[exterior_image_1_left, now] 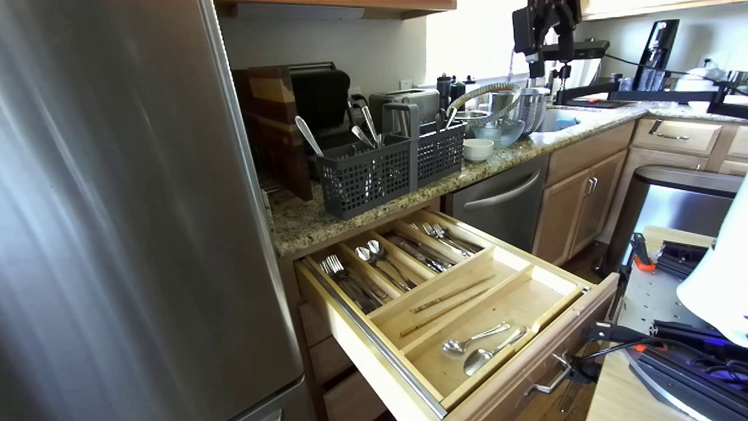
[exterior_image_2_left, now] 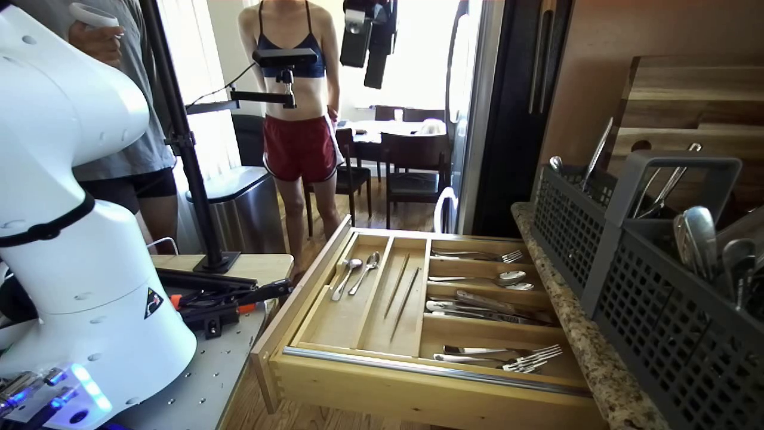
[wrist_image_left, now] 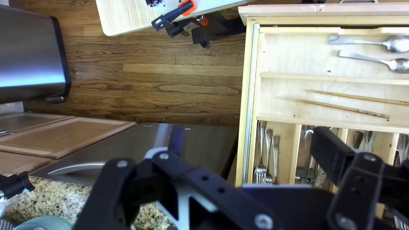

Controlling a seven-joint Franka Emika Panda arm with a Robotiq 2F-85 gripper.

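My gripper is open, its fingers wide apart with nothing between them. High above the counter, it hangs well clear of everything in exterior view 1 and at the top of exterior view 2. Below stands a pulled-out wooden drawer point(exterior_image_1_left: 505, 252). Its front compartment holds two spoons point(exterior_image_2_left: 358, 276), and two chopsticks point(exterior_image_1_left: 449, 298) lie in the one beside it. Forks point(exterior_image_2_left: 533, 356), spoons point(exterior_image_1_left: 375, 249) and knives point(exterior_image_2_left: 473, 308) fill the rear slots. A grey caddy point(exterior_image_1_left: 364, 179) with upright utensils is on the counter by the drawer.
The fridge point(exterior_image_1_left: 140, 210) flanks the drawer on one side, the dishwasher point(exterior_image_1_left: 501, 203) on the other. A white bowl point(exterior_image_1_left: 478, 149) and a glass bowl point(exterior_image_1_left: 499, 132) sit past the caddy. Two people stand beyond the drawer in exterior view 2. Air above the drawer is free.
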